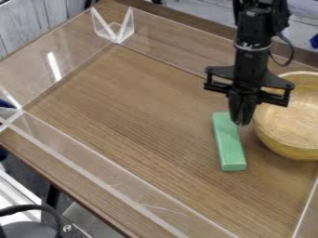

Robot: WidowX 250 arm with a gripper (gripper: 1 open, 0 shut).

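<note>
My black gripper (243, 115) points down at the right of the table, its tip beside the upper end of a green bar (230, 147) and near the left rim of a wooden bowl. The fingertips look shut, with nothing visible between them. The green bar lies flat on the wooden table (125, 130).
The tan bowl (288, 135) sits at the right edge, partly behind the arm. Clear plastic side walls border the table, with a clear V-shaped bracket (114, 28) at the back left. The middle and left of the table are mostly clear. A black cable lies at the lower left.
</note>
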